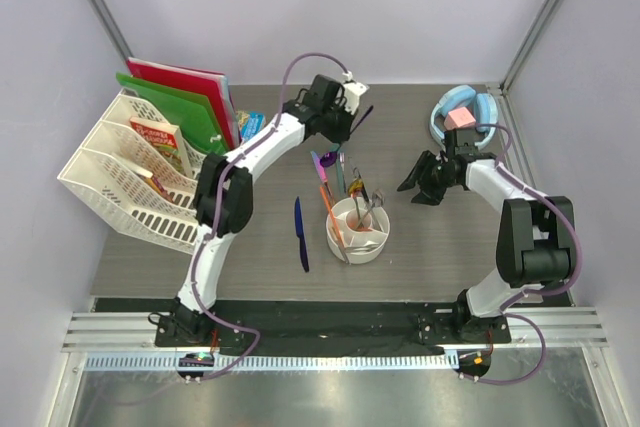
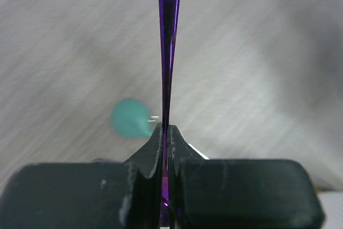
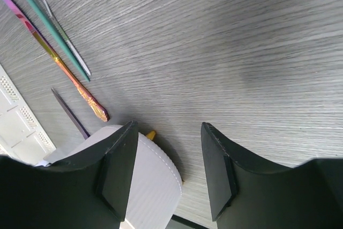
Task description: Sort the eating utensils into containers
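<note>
A dark purple spoon (image 2: 169,36) is pinched by its thin handle in my left gripper, which is shut. In the top view its bowl (image 1: 328,159) hangs below the left gripper near the table's back middle. A white divided container (image 1: 372,253) stands front centre, holding several utensils, among them one with an orange handle (image 1: 333,215). Behind it lies a teal utensil (image 1: 340,175), whose rounded end shows blurred in the left wrist view. A dark blue knife (image 1: 301,235) lies left of the container. My right gripper is open and empty, right of the container.
A white slotted rack (image 1: 130,192) with folders and boxes fills the left side. Blue headphones (image 1: 484,112) and a pink block (image 1: 460,119) sit at the back right. Bare table lies around the right gripper.
</note>
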